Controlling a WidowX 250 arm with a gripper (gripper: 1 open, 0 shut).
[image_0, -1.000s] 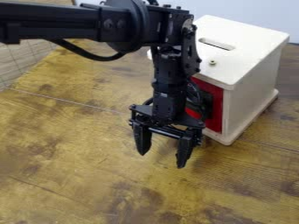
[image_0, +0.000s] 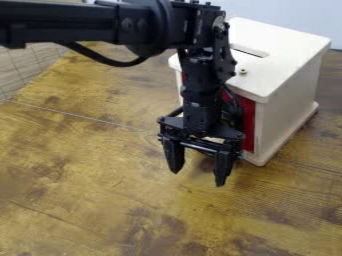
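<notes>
The black gripper (image_0: 199, 165) hangs above the wooden table in front of a white box, its two fingers pointing down and apart, nothing between them. The white box (image_0: 287, 95) stands at the right, with a slot and a small brass knob on its top and a red front panel (image_0: 249, 119) that the arm partly hides.
The wooden table (image_0: 80, 180) is clear to the left and in front. A wire grid panel (image_0: 24, 55) stands at the back left, and a thin line runs across the table toward the arm.
The gripper has shifted slightly to the right and a little up, toward the box. Its fingers still stand apart, and the box has not moved.
</notes>
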